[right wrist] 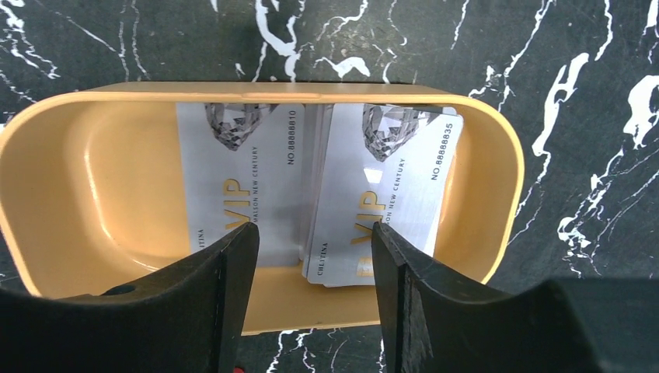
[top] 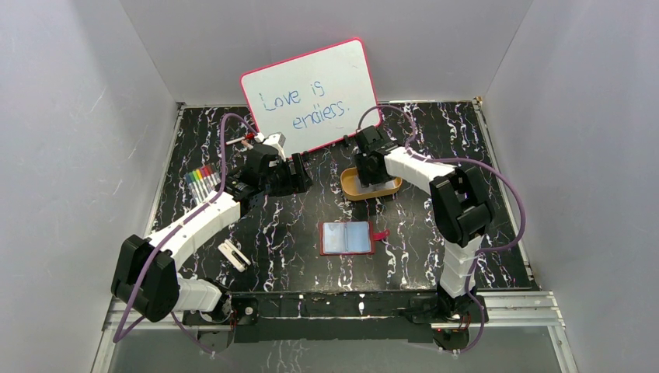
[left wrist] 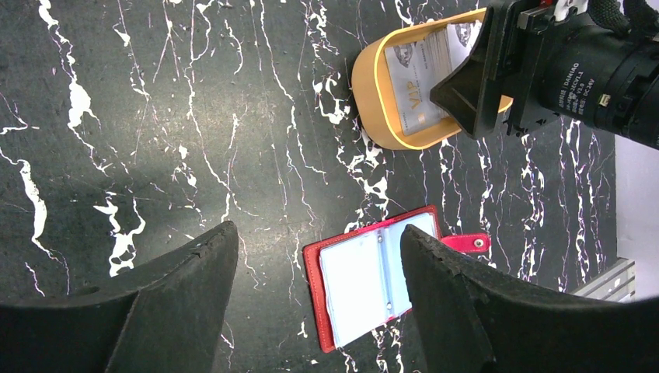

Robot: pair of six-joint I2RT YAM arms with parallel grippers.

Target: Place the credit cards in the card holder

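Note:
White VIP cards lie in an orange tray [right wrist: 109, 202]: one card [right wrist: 268, 171] left of centre, and a small stack [right wrist: 342, 194] overlapping it on the right. Over the tray is my right gripper, its fingers parted and nothing between the fingertips; the cards show beneath. The red card holder [top: 321, 239] lies spread on the table, clear sleeves [left wrist: 353, 287] facing up and strap [left wrist: 466, 242] out to the right. My left gripper stands open and empty, away to the left of the tray.
A whiteboard [top: 280, 85] with writing leans at the back. Several coloured markers [top: 203, 180] lie at the left, and a white clip-like object [top: 233, 255] is at front left. Table space between left arm and holder is bare.

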